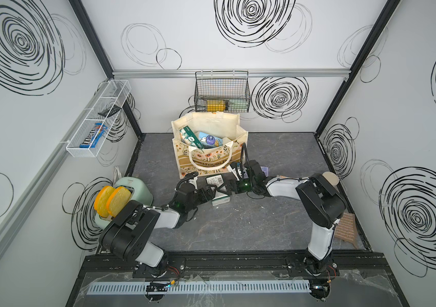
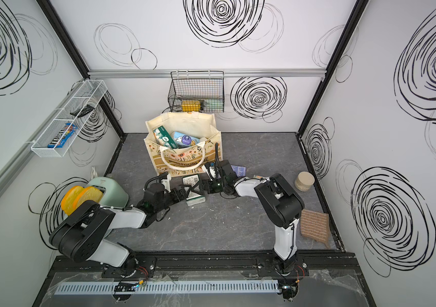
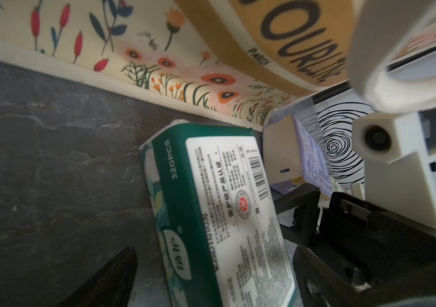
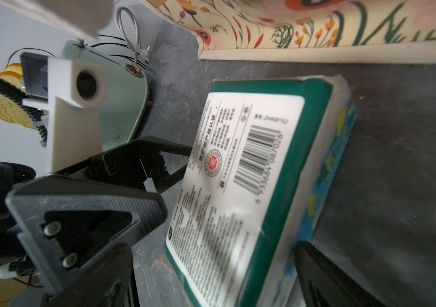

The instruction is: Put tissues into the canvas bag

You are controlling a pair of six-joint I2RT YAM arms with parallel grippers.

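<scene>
A green-and-white tissue pack (image 3: 233, 215) (image 4: 243, 189) lies flat on the dark table in front of the cream floral canvas bag (image 1: 182, 161), which holds packs and a purple-topped item. My left gripper (image 1: 208, 193) and right gripper (image 1: 231, 186) are open at opposite sides of the pack, their fingers close around it; contact is hard to tell. A purple pack (image 3: 312, 158) lies behind the right gripper, mostly hidden in the top views.
A mint toaster (image 1: 141, 197) with bread stands left, a round beige block (image 2: 304, 180) right, beside a brown mat (image 2: 314, 227). Wire baskets hang on the walls. The table's back corners are clear.
</scene>
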